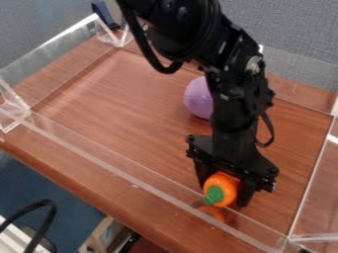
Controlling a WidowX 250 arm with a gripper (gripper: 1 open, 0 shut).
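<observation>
My black gripper (227, 174) points down at the front right of the wooden table, low over an orange carrot-like object with a green end (216, 193). Its fingers are around or just behind that object; whether they are closed on it is hidden by the gripper body and the object. A purple round object (197, 96) lies behind the arm, partly hidden by it.
Low clear walls (93, 147) edge the wooden table (99, 109) along the front, left and right. The left and middle of the tabletop are clear. A dark cable lies off the table at lower left.
</observation>
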